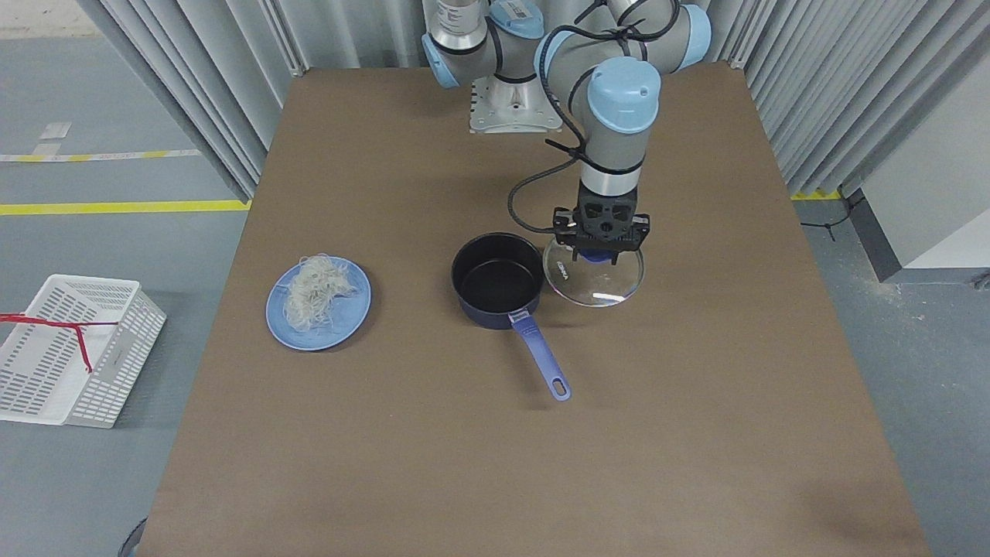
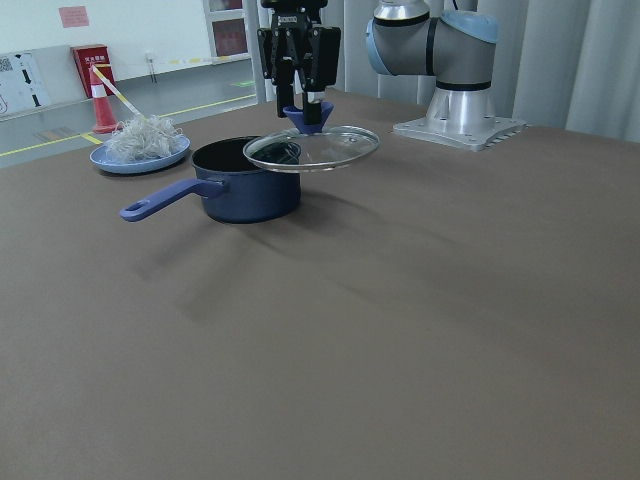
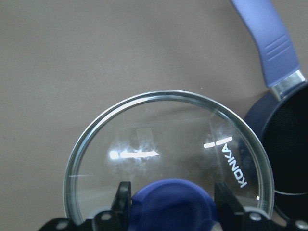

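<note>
My black gripper (image 2: 298, 100) is shut on the blue knob (image 3: 173, 207) of a glass lid (image 1: 585, 283), holding it in the air just beside the saucepan, to its right in the front view and partly over its rim in the left view. The dark blue saucepan (image 1: 497, 275) stands uncovered on the table, its blue handle (image 1: 543, 357) pointing toward the front. A blue plate (image 1: 343, 325) with a heap of pale noodle-like strands (image 1: 312, 292) sits to the left of the saucepan.
The brown table (image 1: 650, 418) is clear at the front and right. A white plastic basket (image 1: 111, 371) stands on the floor to the left. The robot's base (image 2: 460, 125) is at the back of the table.
</note>
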